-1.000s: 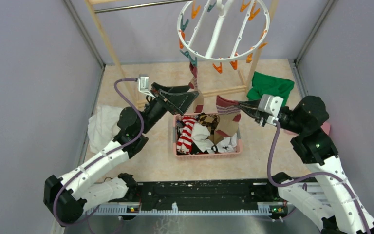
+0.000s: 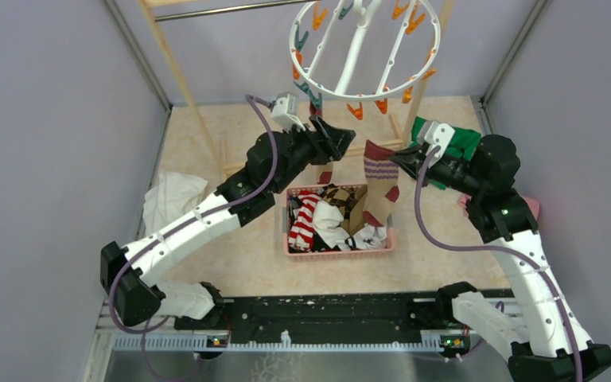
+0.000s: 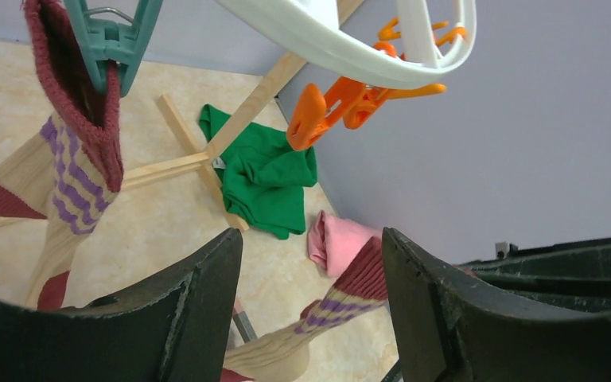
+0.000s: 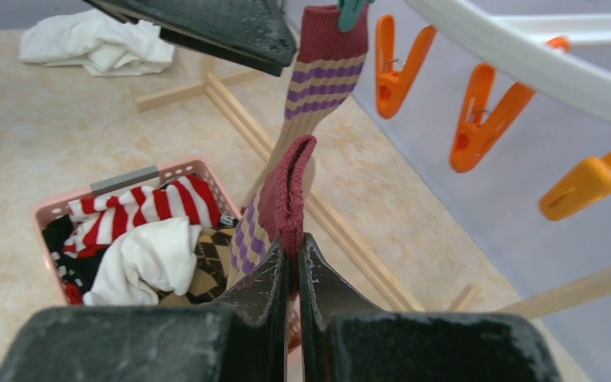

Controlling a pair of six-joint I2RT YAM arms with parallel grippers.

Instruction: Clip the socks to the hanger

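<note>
A beige sock [image 2: 380,181] with a maroon cuff and purple stripes dangles from my right gripper, which is shut on the cuff. A matching sock [image 3: 68,175] hangs by its cuff from a teal clip [image 3: 111,40] on the white round hanger [image 2: 366,97]. My left gripper is part open below the hanger rim, its fingertips [image 3: 227,247] apart and nothing gripped between them. In the left wrist view, the held sock shows beyond that gap. Orange clips [image 3: 334,103] line the rim just above; the nearest, in the top view, is an empty orange clip [image 2: 355,111].
The pink basket [image 2: 338,255] of mixed socks stands below on the floor. Wooden stand bars [image 4: 342,231] run behind it. A green cloth [image 2: 455,142] lies back right, a pink cloth [image 3: 342,243] beside it, and a white cloth [image 2: 173,205] on the left.
Both grippers have moved up toward the hanger rim. The left has swung right and its fingers look narrower. The held sock has shifted a little right with the right gripper.
</note>
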